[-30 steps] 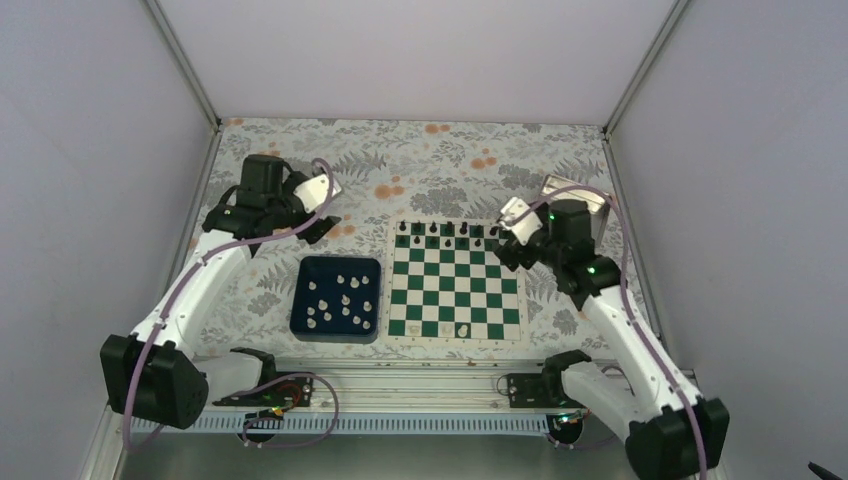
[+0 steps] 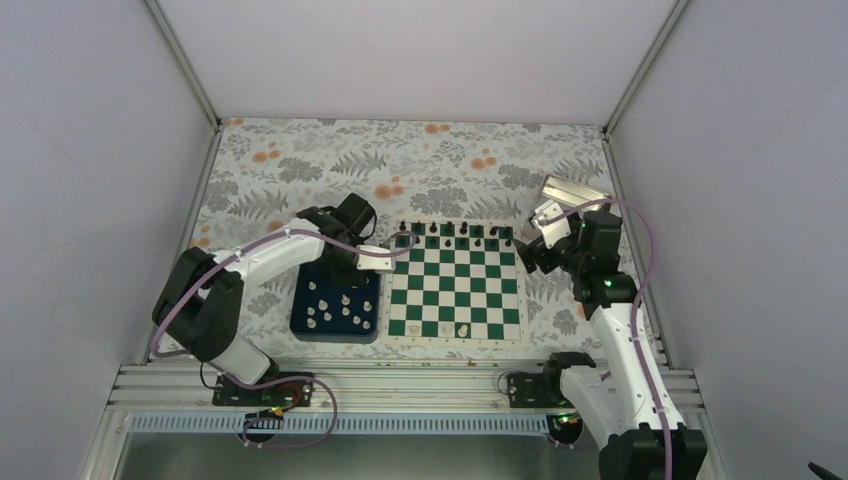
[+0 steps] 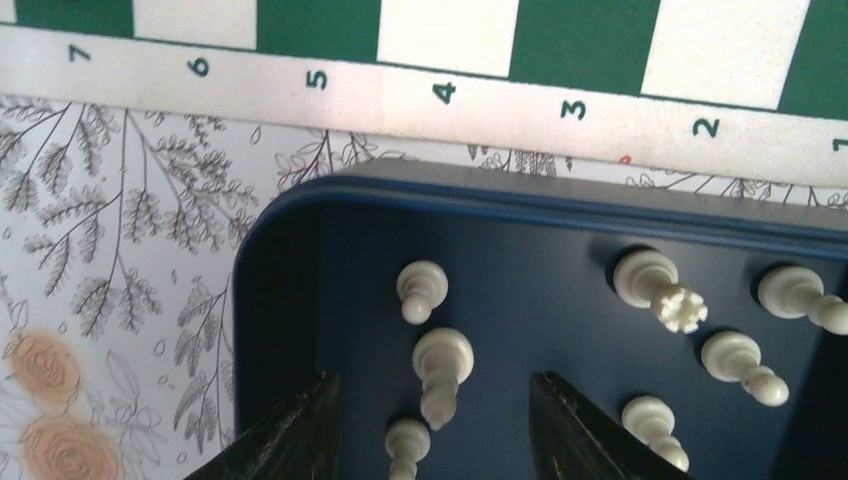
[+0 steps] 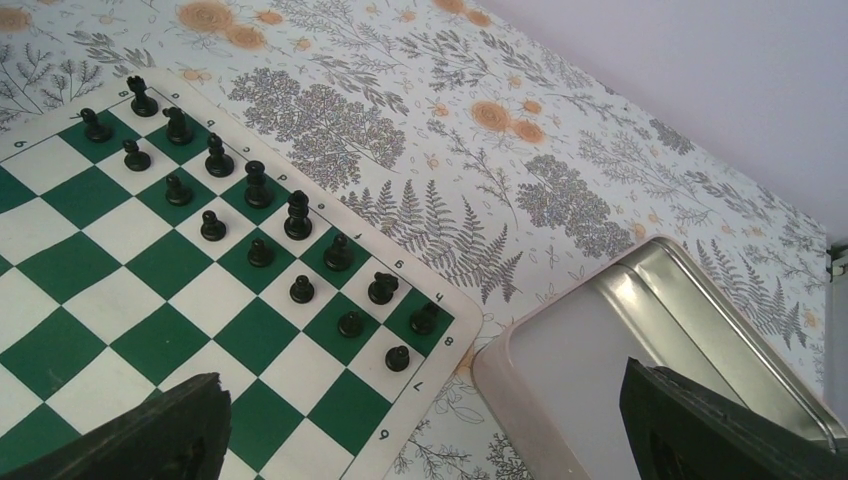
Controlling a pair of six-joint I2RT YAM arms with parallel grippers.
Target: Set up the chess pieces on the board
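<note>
The green-and-white chess board (image 2: 455,285) lies mid-table with black pieces (image 4: 258,185) standing in two rows along its far side. On its near row stand a few white pieces (image 2: 463,331). White pieces (image 3: 442,365) stand spread about the dark blue box (image 2: 335,338) left of the board. Over that box hangs my left gripper, open, its fingers (image 3: 305,430) apart; a bishop-like piece shows between and beyond them, untouched. My right gripper is open and empty, held up at the board's right edge.
A pinkish box with a metal edge (image 4: 640,340) stands at the back right, near my right gripper. The box walls stand close to the board's left border. The board's middle rows are clear, as is the patterned cloth (image 2: 330,160) behind.
The left gripper has swung right and down from the bare cloth to over the blue box. The right arm has drawn back right, off the board.
</note>
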